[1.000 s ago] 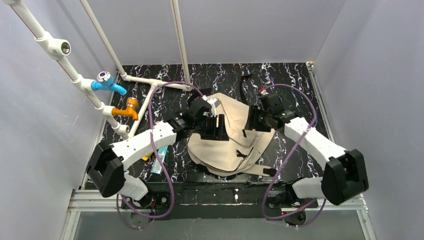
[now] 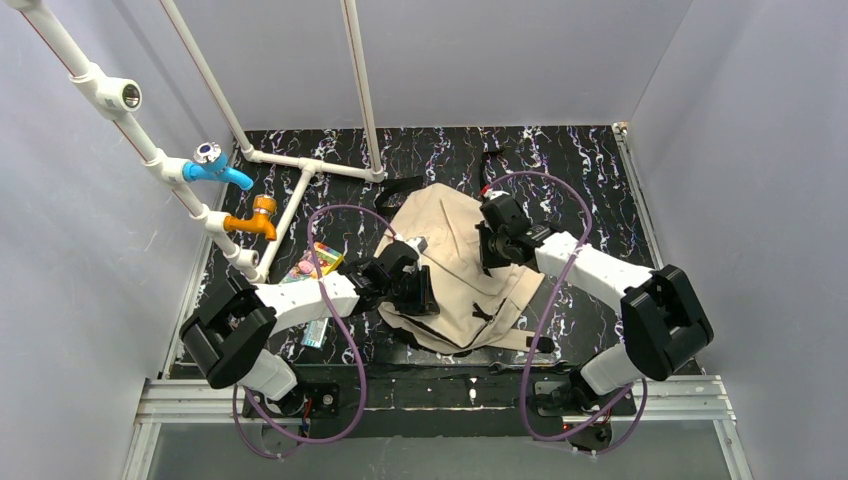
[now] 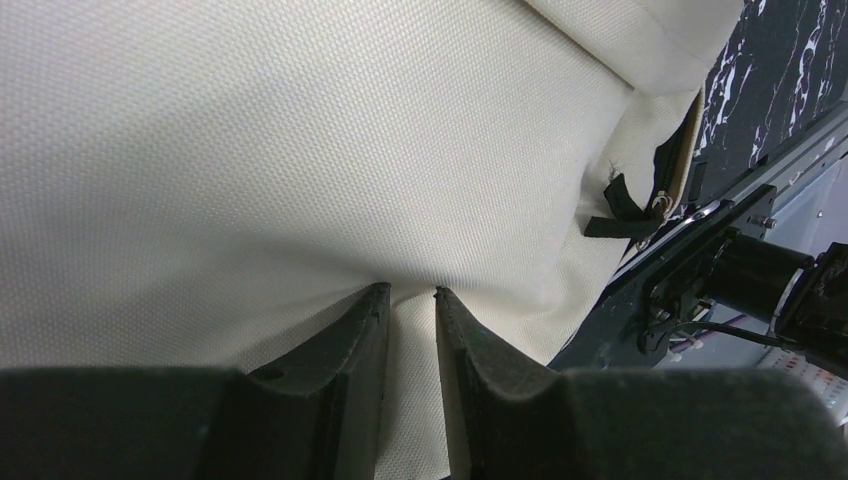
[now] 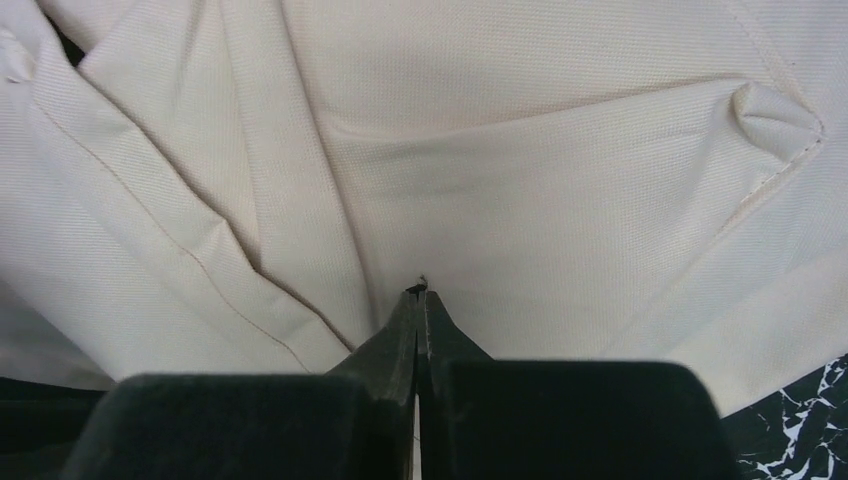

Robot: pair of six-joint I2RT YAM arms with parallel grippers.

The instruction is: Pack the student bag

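The cream cloth student bag (image 2: 455, 285) lies flat across the middle of the table, with a small dark pull (image 2: 482, 312) on its near part. My left gripper (image 2: 428, 290) is down on the bag's left side; in the left wrist view its fingertips stand slightly apart with a fold of cream fabric (image 3: 412, 325) between them. At the bag's upper right, my right gripper is shut against the cloth beside a folded seam. A tiny dark bit shows right at its tips; whether it is pinched cannot be made out.
Left of the bag, partly behind the left arm, lie a colourful book (image 2: 327, 258) and a light-blue item (image 2: 315, 333). White pipes with a blue tap (image 2: 215, 170) and an orange tap (image 2: 255, 217) stand at the left. Table space is clear right of the bag.
The left gripper has come down and nearer onto the bag from above it. My right gripper has moved left over the bag, and its fingers have closed.
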